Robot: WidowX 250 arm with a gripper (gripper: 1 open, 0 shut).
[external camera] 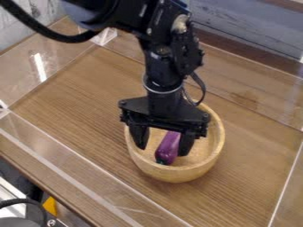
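Observation:
My black gripper (164, 135) hangs over a tan round bowl (175, 170), its two fingers open and reaching down toward the inside of the bowl. Between and just below the fingers, a purple elongated object (167, 151) lies in the bowl, with a small dark green tip at its lower end. Whether the fingers touch it, I cannot tell. The arm hides the back of the bowl.
The wooden table (71, 106) is clear to the left and right of the bowl. Pale walls edge it at the back and left. Cables and a yellow item sit off the lower left edge.

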